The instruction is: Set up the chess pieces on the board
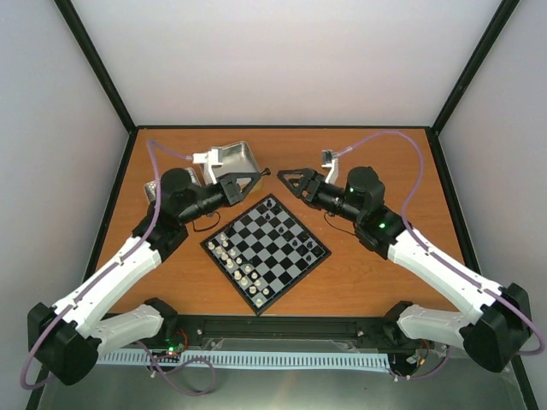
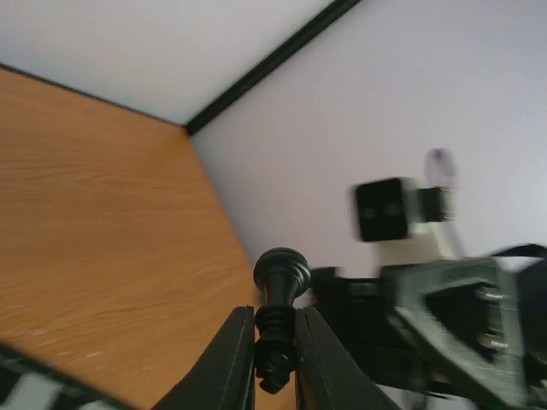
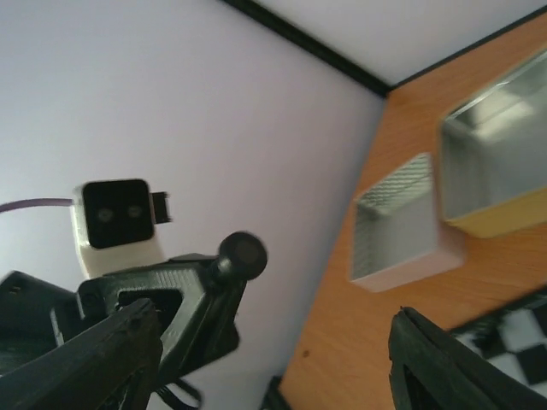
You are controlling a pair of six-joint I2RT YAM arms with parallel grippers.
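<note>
A black chess piece (image 2: pixel 280 282) is pinched in my left gripper, which is shut on it; its round end points away from the fingers. From above, that left gripper (image 1: pixel 258 177) hangs beyond the board's far corner. My right gripper stands open and empty, its fingers wide apart; in the top view it (image 1: pixel 284 177) is just right of the held piece. The chessboard (image 1: pixel 275 235) lies turned like a diamond on the table. Several white pieces (image 1: pixel 238 275) stand along its left side, several black pieces (image 1: pixel 295 243) along its right.
Behind the left arm lie a metal tray (image 1: pixel 239 155) and a smaller pale bin (image 3: pixel 402 222), partly covered by that arm in the top view. The wooden table (image 1: pixel 376 273) is bare to the right of the board.
</note>
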